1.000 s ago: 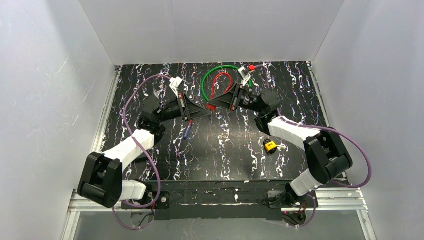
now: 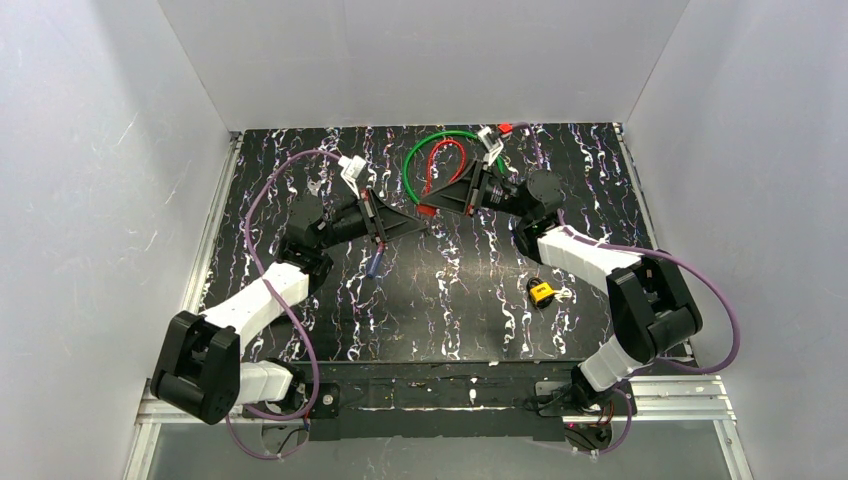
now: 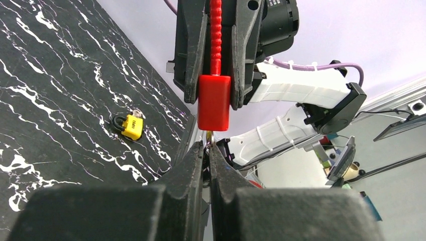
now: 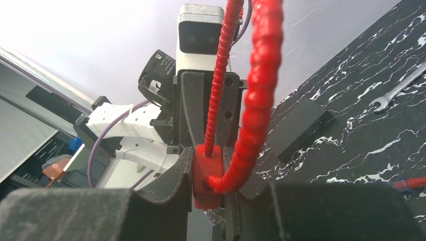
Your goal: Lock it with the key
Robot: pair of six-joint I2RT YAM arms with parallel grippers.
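The red cable lock's block (image 3: 214, 108) is held in the air by my right gripper (image 2: 424, 203), which is shut on it, one finger on each side. Its red cable (image 4: 217, 90) rises from the block in the right wrist view. A brass-coloured key (image 3: 209, 135) stands at the block's lower face, and its depth in the keyhole is hidden. My left gripper has its fingertips close together around the key's other end, a narrow gap between them. Whether the pads press on the key is unclear.
A yellow padlock (image 2: 541, 293) lies on the dark marbled table, front right. A green cable loop (image 2: 408, 165) lies behind the grippers, a blue-handled tool (image 2: 374, 264) under the left arm. A wrench (image 4: 397, 88) and a black box (image 4: 296, 129) are also on the table.
Over the last second both grippers and the red lock block have shifted very slightly to the right together.
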